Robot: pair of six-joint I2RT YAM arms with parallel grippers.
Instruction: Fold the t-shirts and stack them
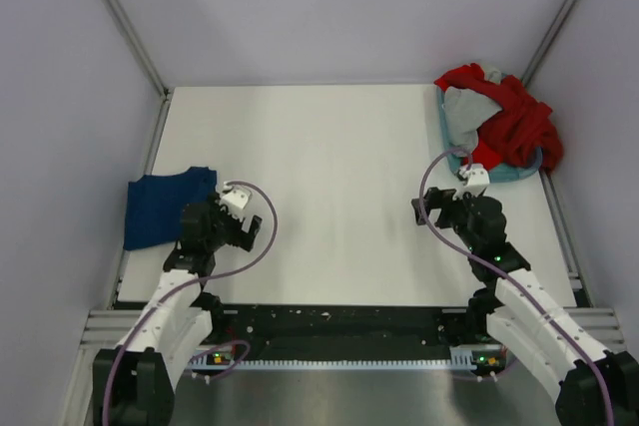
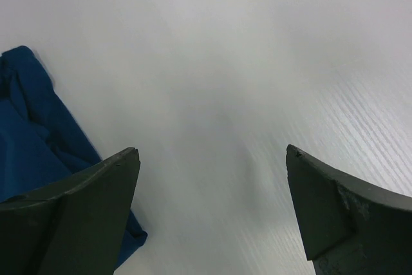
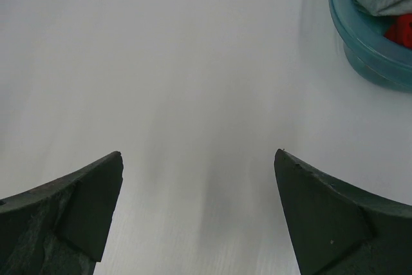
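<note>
A dark blue shirt (image 1: pixel 168 209) lies folded in a flat rectangle at the table's left side; its edge (image 2: pixel 55 127) shows at the left of the left wrist view. Red cloth (image 1: pixel 521 122) and grey cloth (image 1: pixel 466 115) are heaped in the bin at the back right. My left gripper (image 1: pixel 248 216) hangs open just right of the blue shirt, with nothing between its fingers. Over the table's right part, in front of the bin, my right gripper (image 1: pixel 429 209) is open and empty as well. How many shirts the heap holds cannot be made out.
The blue-green bin (image 3: pixel 360 40) stands at the back right corner, close to the right arm, with cloth spilling over its rim. Bare white table (image 1: pixel 319 177) fills the middle. Walls border the table on the left, right and back.
</note>
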